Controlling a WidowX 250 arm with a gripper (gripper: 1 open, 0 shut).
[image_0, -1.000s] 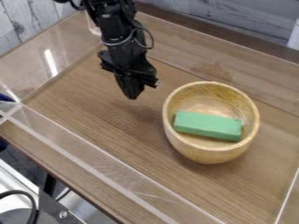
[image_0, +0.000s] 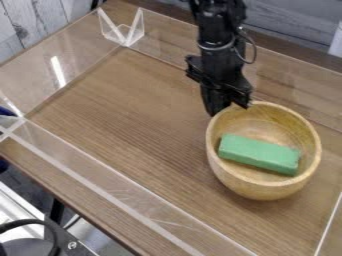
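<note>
My black gripper (image_0: 222, 98) is low over the table, just behind the upper left rim of a light wooden bowl (image_0: 237, 179). Its fingers look shut, with nothing visible between them; whether it touches the rim I cannot tell. A green rectangular block (image_0: 259, 154) lies inside the bowl.
The wooden table (image_0: 107, 120) is clear across its middle and left. Clear plastic edging runs along the left side, and a small clear piece (image_0: 122, 27) stands at the back left. A black cable (image_0: 30, 225) lies at the lower left corner.
The gripper has moved right, from mid-table to beside the bowl. The bowl, with the block in it, appears shifted slightly right and down.
</note>
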